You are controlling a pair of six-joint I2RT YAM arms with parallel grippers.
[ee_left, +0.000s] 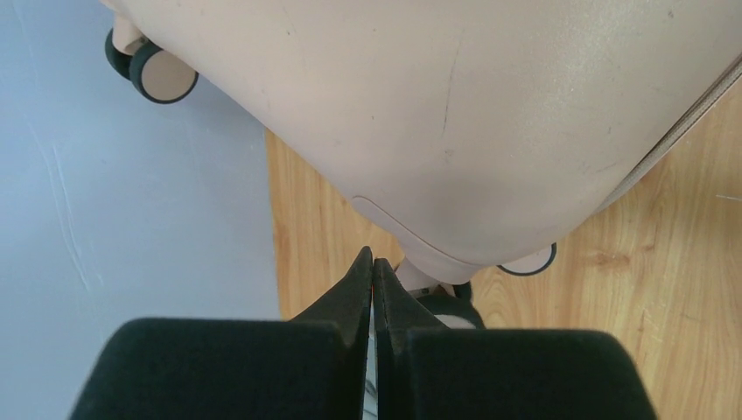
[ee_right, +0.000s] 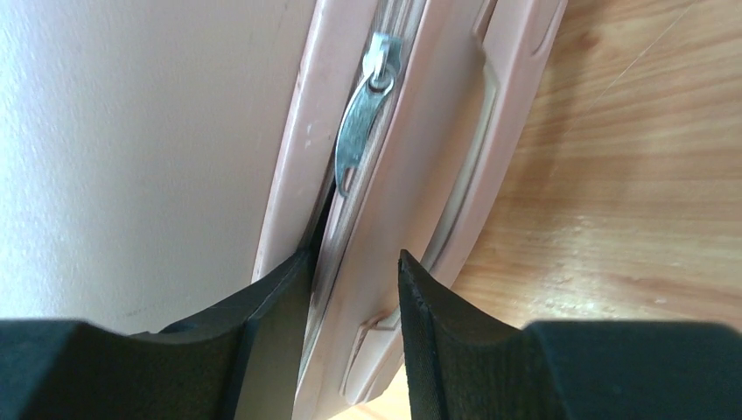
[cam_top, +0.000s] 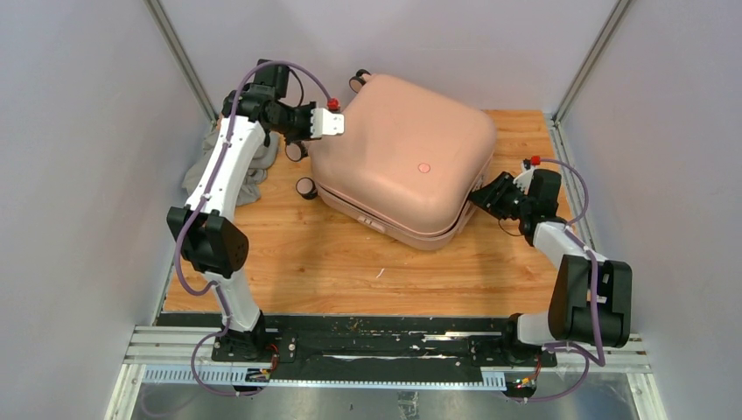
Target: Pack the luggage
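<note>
A large pink suitcase [cam_top: 402, 153] lies on the wooden table [cam_top: 376, 280], its lid down with a narrow seam along the rim. My left gripper is shut, nothing between its fingers, above the suitcase's back-left corner by the wheels. My right gripper is part open at the suitcase's right side, its fingers at the seam just below a metal zipper pull [ee_right: 357, 131], one finger against the gap between lid and base. A pink handle [ee_right: 516, 79] runs beside the seam.
Grey cloth [cam_top: 258, 175] lies at the table's left behind the left arm. The front of the table and a strip at the back right are clear. Walls stand close on both sides and at the back.
</note>
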